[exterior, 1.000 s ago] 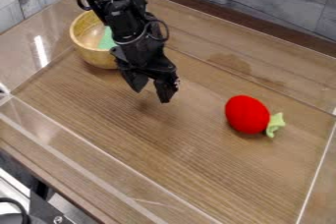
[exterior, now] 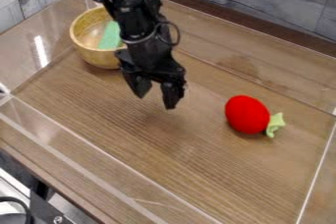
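The black robot arm comes down from the top centre, and its gripper (exterior: 151, 88) stands open over the middle of the wooden table. Nothing shows between its fingers. To the right sits a red tomato-like object (exterior: 247, 114) with a small green part at its right side. At the upper left, partly behind the arm, is a yellow bowl (exterior: 89, 35) with a light green item (exterior: 109, 33) in it.
The front and middle of the wooden table (exterior: 157, 169) are clear, as is the back right. A raised wooden edge runs along the top right. A dark cable lies at the lower left corner.
The gripper has shifted only slightly from a second ago and is still over the middle of the table. The red object and the bowl have not moved.
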